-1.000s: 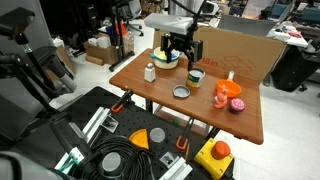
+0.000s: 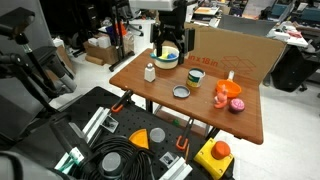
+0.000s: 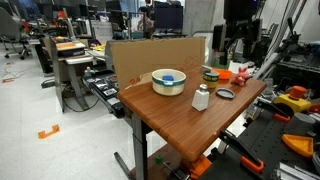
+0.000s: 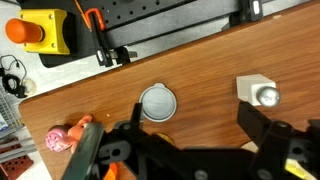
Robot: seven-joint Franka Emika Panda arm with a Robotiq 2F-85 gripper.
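My gripper is open above the wooden table, with nothing between its fingers. In the wrist view, the fingers reach in from the bottom edge, well apart. A small white bottle stands upright on the right there, beyond one finger. Between it and a pink toy lies a round grey lid or dish. In exterior view 1, a white bowl with something blue and yellow inside stands behind the bottle. A can with a yellowish band stands right of the bowl. My gripper touches none of these.
On the table's right are an orange bowl, a pink toy and a round pink item. Cardboard panels border the back. A yellow box with a red button sits in front. Bare wood lies around the lid.
The arm has risen and shifted slightly left, away from the can, in exterior view 1. The objects on the table have stayed put.
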